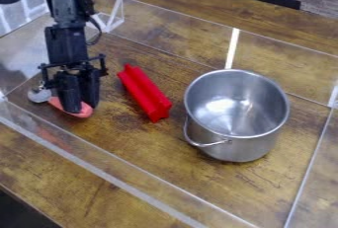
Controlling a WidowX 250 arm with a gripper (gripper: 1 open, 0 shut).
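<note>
My black gripper [73,84] is low at the left of the camera view, its fingers down over a pink object [74,108] with a silvery piece [40,95] at its left. The fingers partly hide the pink object; whether they grip it I cannot tell.
A red oblong object [144,93] lies right of the gripper. A large steel pot [238,114] with a wire handle stands further right. The wooden table [158,183] is mostly clear at the front and back.
</note>
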